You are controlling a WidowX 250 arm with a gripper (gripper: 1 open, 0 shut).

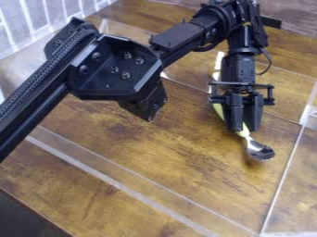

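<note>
My black gripper (243, 118) points straight down near the right of the camera view, its fingertips low over a pale yellow-green elongated object (220, 69) lying on the wooden surface. A metal spoon (258, 151) lies just below the fingers, bowl toward the front, its handle running up under the gripper. The fingers hide part of both, so I cannot tell whether anything is between them.
The wooden table (111, 167) has clear strips across it and is bare at the lower left and middle. A white grid rack (28, 20) stands at the top left. My arm spans the upper left.
</note>
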